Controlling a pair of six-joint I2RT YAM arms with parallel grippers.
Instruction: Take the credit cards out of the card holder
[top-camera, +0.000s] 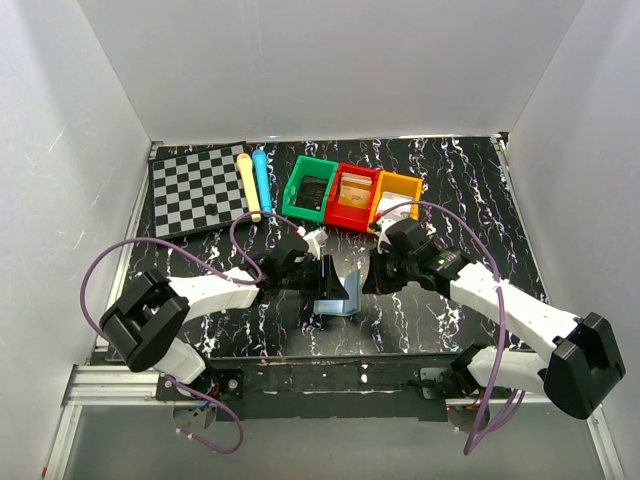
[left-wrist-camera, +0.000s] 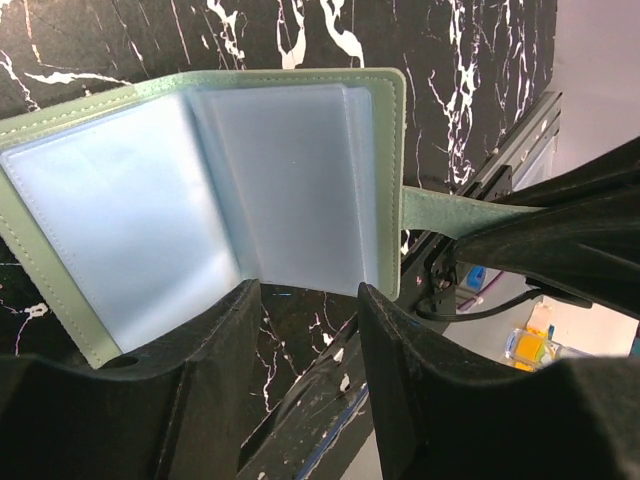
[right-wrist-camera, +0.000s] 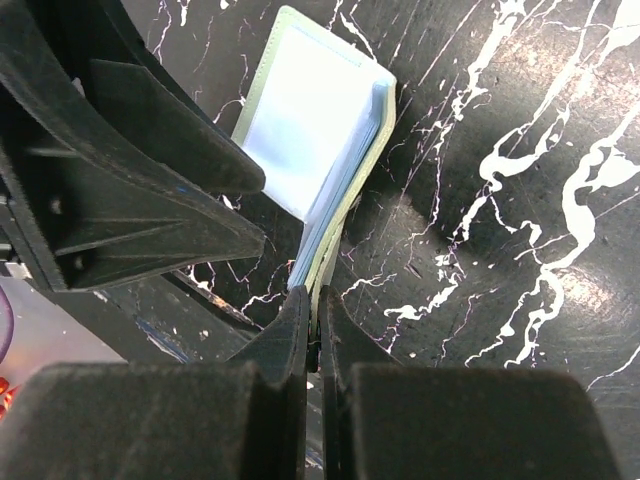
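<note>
The card holder (top-camera: 338, 300) stands open in the middle near the front of the table, pale green edging around light blue-white sleeves (left-wrist-camera: 130, 220). My right gripper is shut on the narrow strap that sticks out from its edge, which is lifted; in the left wrist view that strap runs into the black fingers (left-wrist-camera: 560, 240). My left gripper hangs just over the holder, fingers apart, nothing between them. In the right wrist view the sleeves (right-wrist-camera: 300, 120) slope away from the pinched edge. Whether cards are inside the sleeves I cannot tell clearly.
Green (top-camera: 291, 190), red (top-camera: 335, 215) and yellow (top-camera: 410, 185) bins stand at the back. A checkerboard (top-camera: 190, 190) with two rolled sticks lies back left. The table around the holder is clear, with its front edge close by.
</note>
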